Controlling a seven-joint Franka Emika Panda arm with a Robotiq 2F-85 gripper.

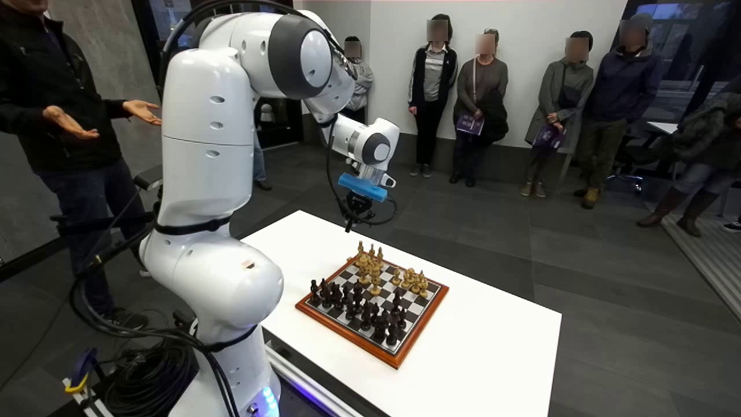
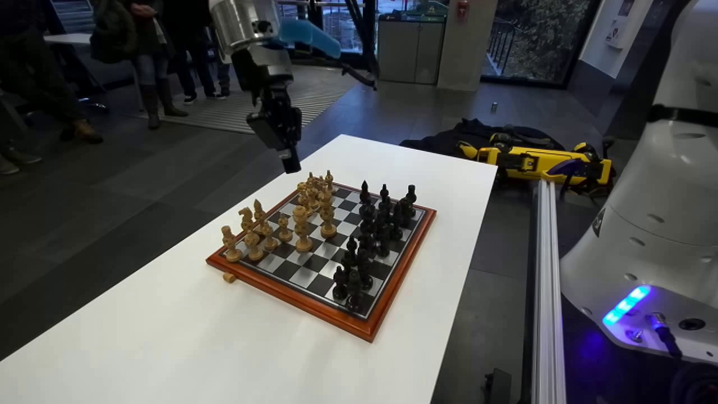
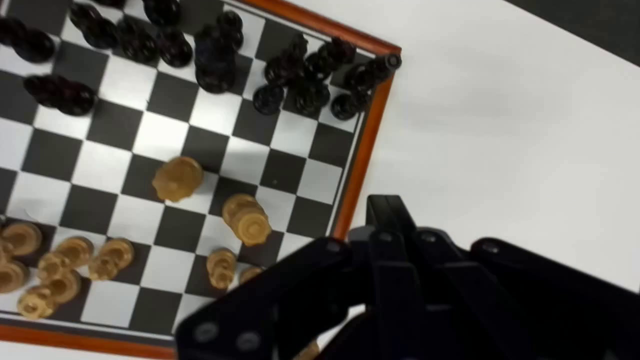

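Note:
My gripper hangs in the air above the far edge of the table, tilted, clear of all the pieces. In the wrist view its dark fingers are together, with nothing showing between them. Below lies a chessboard with a reddish wooden frame and black and white squares. Black pieces stand along the side near the robot base. Tan pieces stand mostly on the opposite side, a few of them farther toward the middle. The gripper's body hides one corner of the board in the wrist view.
The white table has wide bare room on one side of the board. A small tan object lies against the board's frame. Several people stand back by the wall; a man is close behind the arm.

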